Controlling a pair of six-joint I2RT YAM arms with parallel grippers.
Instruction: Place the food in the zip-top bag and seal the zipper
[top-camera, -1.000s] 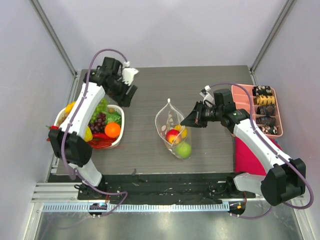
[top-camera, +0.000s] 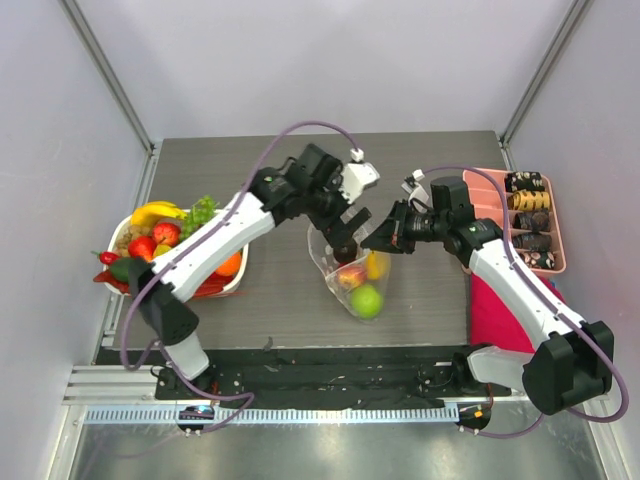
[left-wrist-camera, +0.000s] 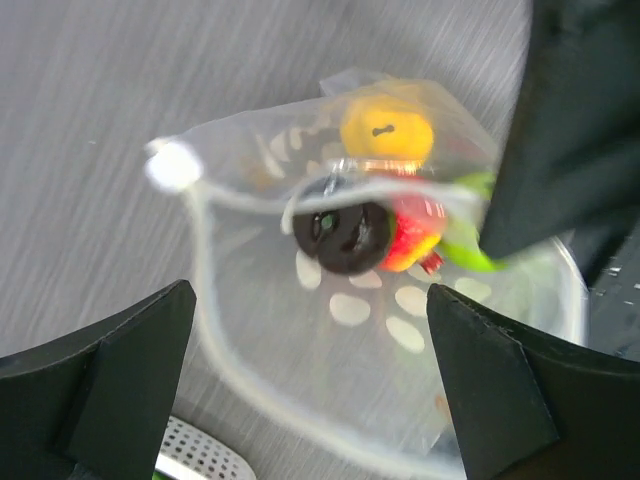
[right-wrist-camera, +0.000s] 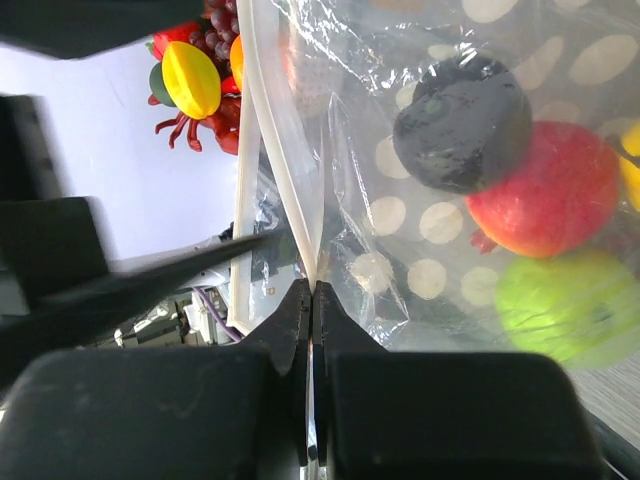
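The clear zip bag (top-camera: 335, 285) stands on the table holding a dark round fruit (left-wrist-camera: 340, 240), a red fruit (right-wrist-camera: 545, 190), a green fruit (top-camera: 366, 300) and a yellow one (left-wrist-camera: 388, 130). My left gripper hangs open over the bag's mouth, with nothing visible between its fingers in its wrist view. My right gripper is shut on the thin edge of the bag's zipper strip.
A white basket (top-camera: 242, 260) of fruit and vegetables stands at the left. At the right are a pink tray (top-camera: 485, 190) with dark and patterned items and a red cloth (top-camera: 495, 315). The table's back middle is clear.
My left arm has swung right from the basket to over the bag. A dark fruit now shows in the bag. The right arm stays in place.
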